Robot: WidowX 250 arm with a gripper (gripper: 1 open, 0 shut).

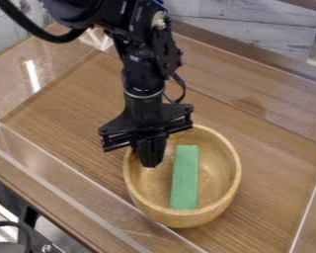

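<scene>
My black gripper (151, 156) reaches down over the left part of a tan oval bowl (217, 203), its fingertips low at or just inside the rim. It looks shut, with nothing visible between the fingers, though the tips are partly in shadow. A long green block (186, 177) lies inside the bowl, to the right of the fingertips.
The bowl rests near the front of a wooden surface (63, 119), which is largely clear behind it and to both sides. A light wooden wall stands at the back. Black cables hang at the lower left corner.
</scene>
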